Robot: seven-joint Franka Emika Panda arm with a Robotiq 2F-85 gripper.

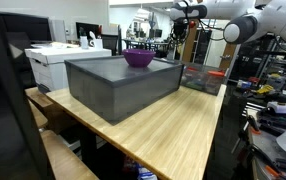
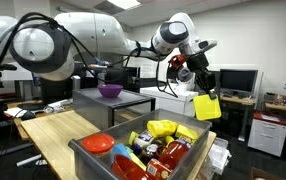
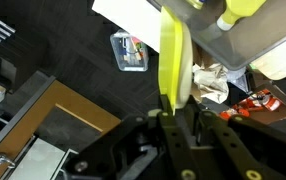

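In exterior view 2, a flat yellow object [image 2: 208,107] hangs below my gripper [image 2: 211,94], which is shut on its upper end. It is held above and beside the right end of a grey bin [image 2: 95,165]. The wrist view shows the same yellow piece [image 3: 169,62] reaching out from my gripper, with the floor and part of the bin beneath. Exactly what the yellow piece is cannot be made out.
The bin holds several colourful items, among them a red-lidded container [image 2: 98,143] and yellow bottles [image 2: 161,128]. A purple bowl [image 1: 139,58] sits on a grey box [image 1: 113,100] by the wooden tabletop [image 1: 163,135], whose front is clear.
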